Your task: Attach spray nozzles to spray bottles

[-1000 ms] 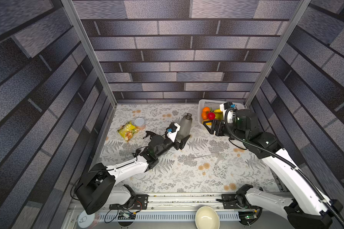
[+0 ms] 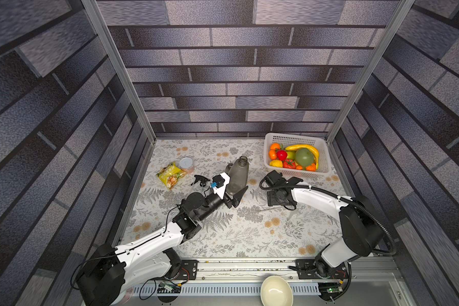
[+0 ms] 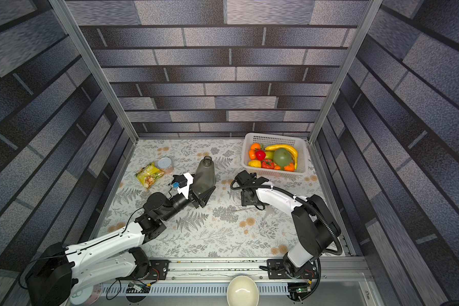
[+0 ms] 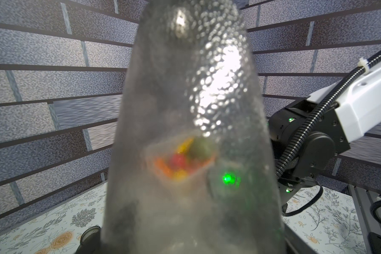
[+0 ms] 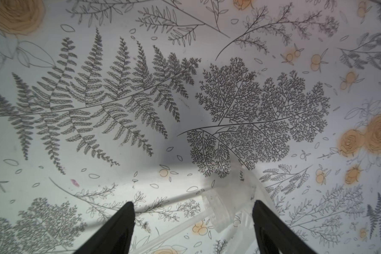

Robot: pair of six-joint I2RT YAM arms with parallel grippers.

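A smoky translucent spray bottle (image 2: 237, 173) stands upright within my left gripper (image 2: 235, 198), filling the left wrist view; contact of both fingers is hidden. A black spray nozzle (image 2: 200, 180) lies left of the bottle. My right gripper points down, open, above a pale translucent nozzle (image 5: 232, 199) with a straight tube, which lies on the table between and beyond the fingertips.
A fruit basket (image 2: 270, 168) is at the back right. A yellow packet (image 2: 169, 176) and a small lidded tub (image 2: 186, 163) lie at the left. The front middle of the patterned table is clear.
My right arm has swung down and left from near the basket to over the pale nozzle. My left gripper and the bottle have shifted slightly left and toward the front.
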